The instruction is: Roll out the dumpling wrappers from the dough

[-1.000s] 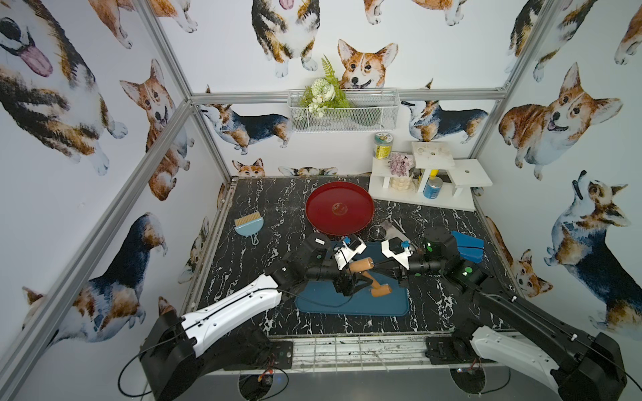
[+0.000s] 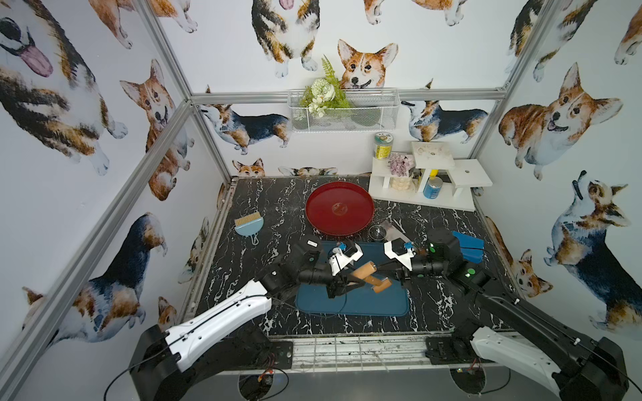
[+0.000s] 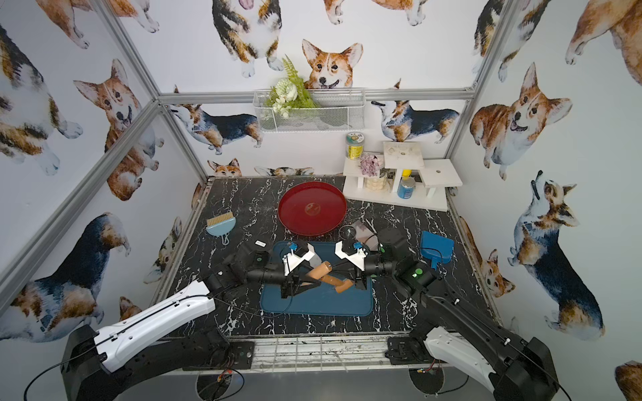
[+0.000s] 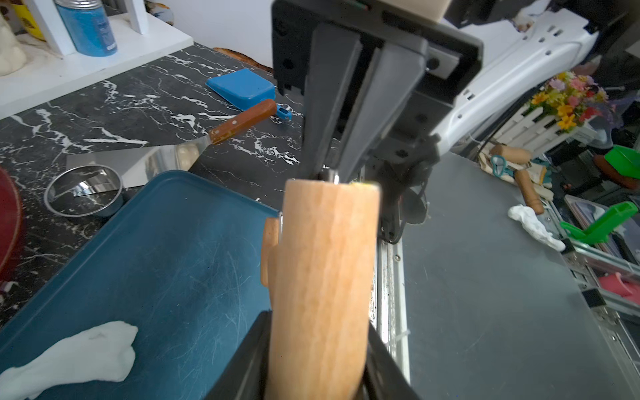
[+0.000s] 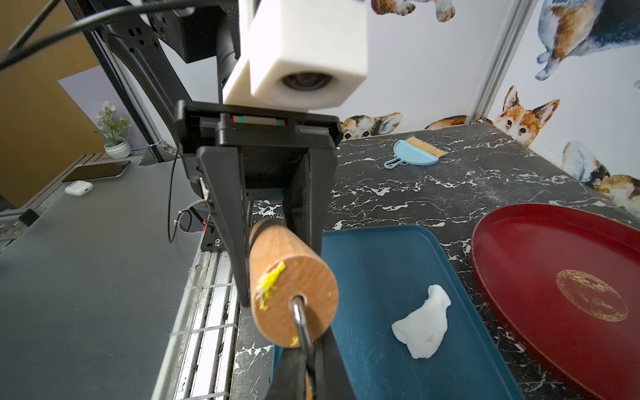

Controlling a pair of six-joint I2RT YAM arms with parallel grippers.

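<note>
A roller tool has a larger wooden cylinder point(image 2: 364, 270) and a smaller wooden roller point(image 2: 382, 285), joined by a thin metal rod point(image 5: 301, 323). My right gripper is shut on that rod, holding the tool above the blue mat. Around the larger cylinder stand the fingers of my left gripper, one on either side; whether they press on the wood is unclear. Yellow bits stick to the cylinder's end. A white, uneven lump of dough point(image 5: 425, 323) lies on the blue mat point(image 4: 166, 260), largely hidden by the arms in both top views.
Behind the mat lies a red round tray point(image 2: 339, 200). A metal ring cutter point(image 4: 83, 192) and a wood-handled scraper point(image 4: 160, 156) sit by the mat's far edge. A blue dustpan point(image 3: 436, 246) lies right, a brush set point(image 2: 248, 224) left. A white shelf point(image 2: 428, 197) stands behind.
My left gripper has drawn back left and shifted around the larger cylinder, which now slants more in the top left view. The right gripper has moved only slightly.
</note>
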